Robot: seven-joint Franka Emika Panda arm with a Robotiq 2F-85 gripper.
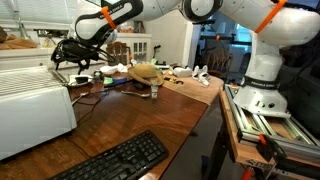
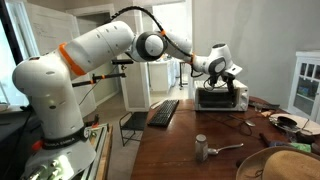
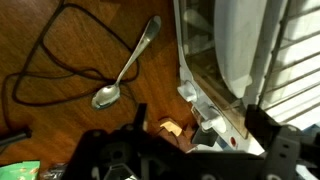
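My gripper hangs over the table beside the white toaster oven, its dark fingers spread with nothing between them. The oven (image 1: 35,112) stands at the left in exterior view 1 and at the back in exterior view 2. Its knobs (image 3: 201,107) and front run diagonally past the fingers in the wrist view. A metal spoon (image 3: 128,66) lies on the wood next to a looping black cable (image 3: 45,40). In exterior view 2 the black fingers (image 2: 233,73) are above and in front of the oven.
A black keyboard (image 1: 115,158) lies near the table's front edge. A small shaker (image 2: 201,148) and another spoon (image 2: 226,149) stand and lie on open wood. A tan hat (image 1: 146,74) and several utensils crowd the back. The middle of the table is mostly clear.
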